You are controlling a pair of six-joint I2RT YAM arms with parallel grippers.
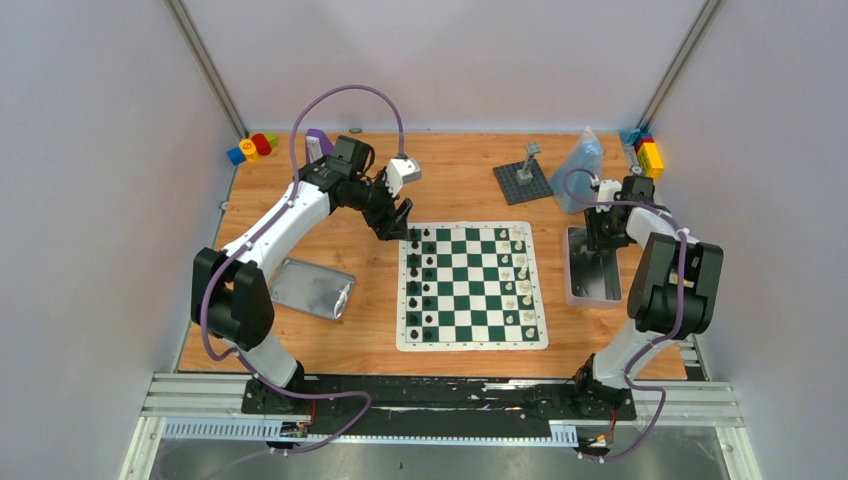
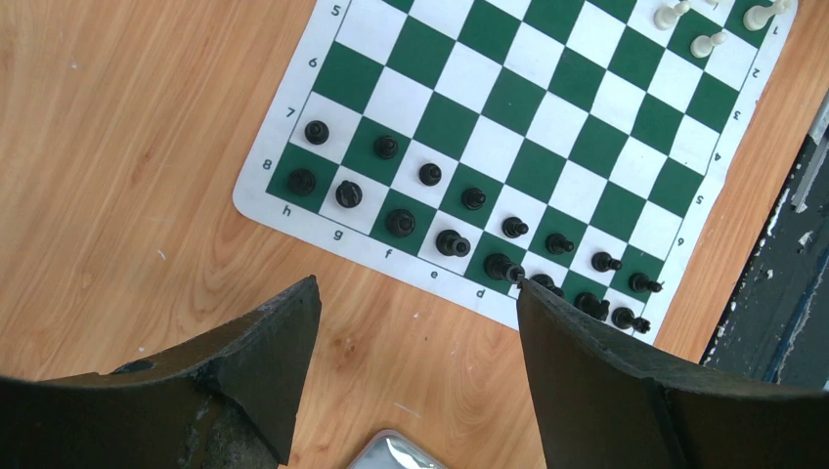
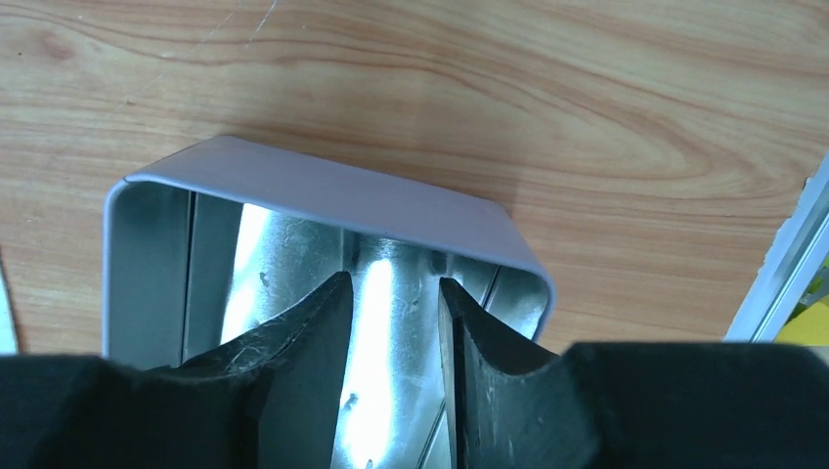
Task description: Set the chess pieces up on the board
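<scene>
Black and white chess pieces stand in rows along the two sides of the green-and-white board [image 1: 472,287]. The black pieces, such as the rook at a corner [image 2: 301,182], show closely in the left wrist view. My left gripper stands open at the board's far-left corner, nothing between its fingers. My right gripper is part open over the grey bin [image 3: 327,183], whose metal floor shows between the fingers; I see no piece between them.
A metal tray [image 1: 310,288] lies left of the board. At the back are a dark plate with a stand [image 1: 514,186], a blue bag [image 1: 578,160] and coloured blocks [image 1: 262,144]. Table around the board's front-left is clear.
</scene>
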